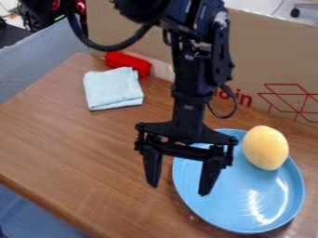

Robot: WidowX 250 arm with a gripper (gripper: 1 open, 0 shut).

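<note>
My gripper [179,173] hangs open over the left part of a blue plate [259,205], its two black fingers pointing down with nothing seen between them. The left finger is over the wood at the plate's edge, the right one over the plate. A pale yellow oval object [265,147] sits on the back right of the plate. A folded light blue cloth [112,88] lies toward the back left of the table, beside a red object [128,62].
The wooden table [69,139] is clear on the left and front. A cardboard box [270,74] stands along the back. A grey-blue padded surface [29,85] borders the table's left side.
</note>
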